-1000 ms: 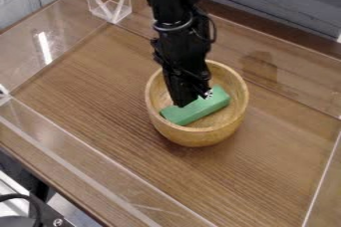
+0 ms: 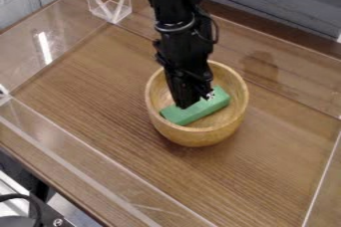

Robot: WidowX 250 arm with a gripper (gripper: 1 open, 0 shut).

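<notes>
A round tan bowl stands near the middle of the wooden table, with a green block lying inside it. My black gripper reaches down from the top into the left part of the bowl, over the block's upper end. It looks shut; nothing can be seen held between its fingertips, though they are small and dark here.
The wooden table has bare room left, right and in front of the bowl. A white angular wire-like object is at the back left. A wall runs along the back, and a black cable lies at the lower left.
</notes>
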